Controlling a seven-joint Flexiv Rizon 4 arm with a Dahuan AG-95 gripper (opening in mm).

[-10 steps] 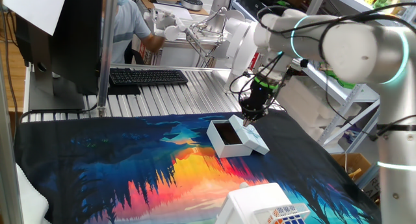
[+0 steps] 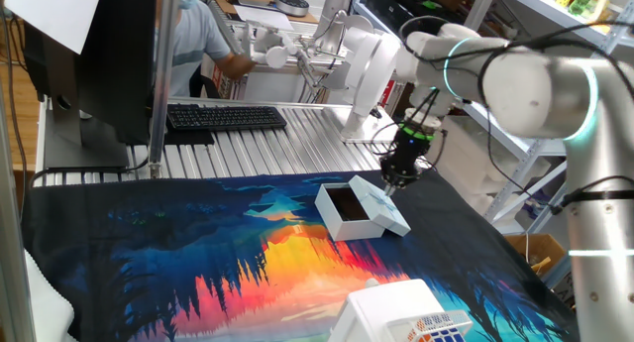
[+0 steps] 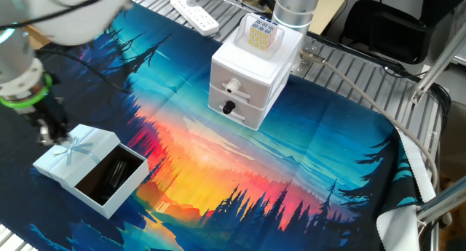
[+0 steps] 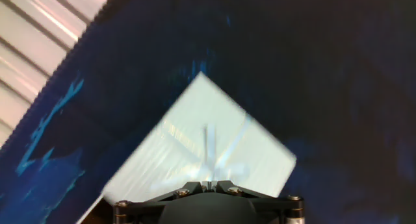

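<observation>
A pale blue box (image 2: 354, 229) stands on the printed cloth, its dark inside partly uncovered. Its lid (image 2: 382, 207), topped by a ribbon bow (image 3: 71, 150), rests askew over one side of the box. My gripper (image 2: 389, 189) points down at the lid's far side; whether it touches the lid is unclear. In the wrist view the fingers (image 4: 193, 187) meet in front of the blurred lid (image 4: 214, 130), with nothing showing between them. Something dark (image 3: 116, 177) lies inside the box.
A white drawer unit (image 3: 247, 76) carries a clear container with a patterned cube (image 3: 261, 37). A power strip (image 3: 195, 15) lies at the table edge. A keyboard (image 2: 226, 117) sits beyond the cloth (image 2: 228, 283). The cloth's middle is clear.
My gripper has shifted to the right along the lid's far side in exterior view 1. The box and lid look unmoved. The person's arm behind the table has moved.
</observation>
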